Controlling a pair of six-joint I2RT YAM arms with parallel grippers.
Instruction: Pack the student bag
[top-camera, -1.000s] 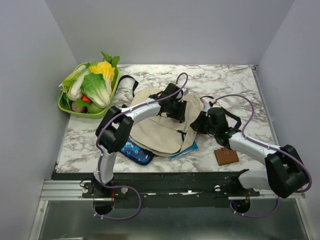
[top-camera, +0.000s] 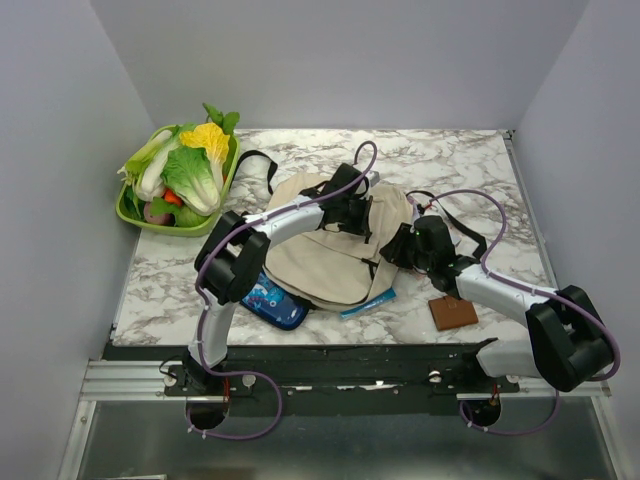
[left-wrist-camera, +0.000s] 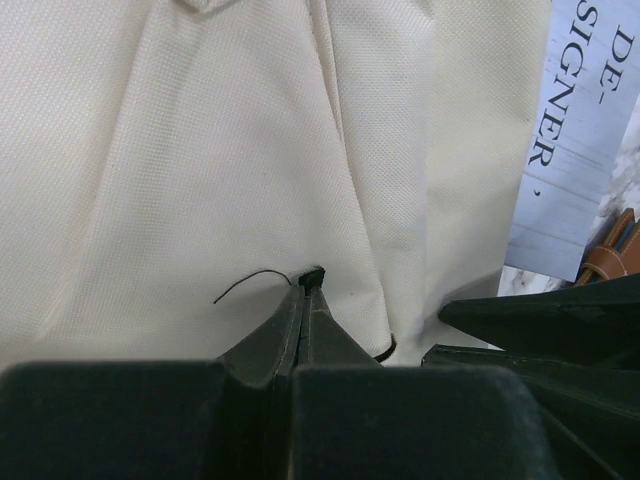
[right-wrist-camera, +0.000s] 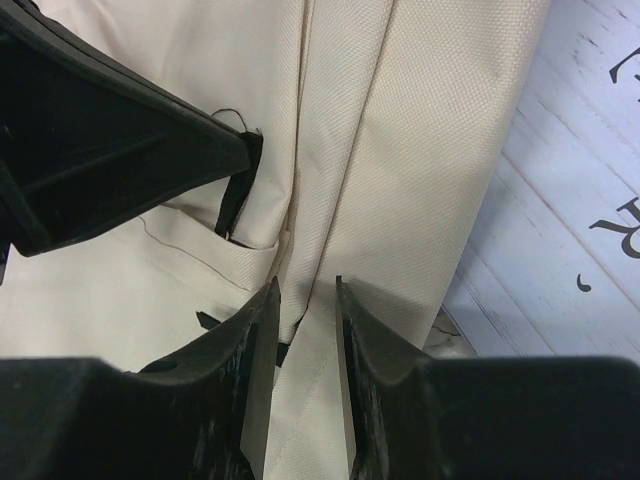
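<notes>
The cream canvas bag (top-camera: 310, 270) lies flat on the marble table with folds and black strap bits. My left gripper (top-camera: 365, 230) is over its upper right part, shut, fingertips at a small black tab in the left wrist view (left-wrist-camera: 305, 290). My right gripper (top-camera: 395, 245) is at the bag's right edge, fingers part open over a folded cloth edge in the right wrist view (right-wrist-camera: 308, 290). A printed card (left-wrist-camera: 570, 120) lies beside the bag's right side. A blue pencil case (top-camera: 275, 305) and a blue flat item (top-camera: 368, 304) lie at the front.
A green basket of vegetables (top-camera: 130, 205) stands at the back left. A brown wallet-like item (top-camera: 454, 312) lies at the front right. Black straps trail behind and right of the bag. The back right of the table is mostly clear.
My left gripper has closed and moved slightly since a second ago. The bag shifted slightly to the right. The right arm shows little change.
</notes>
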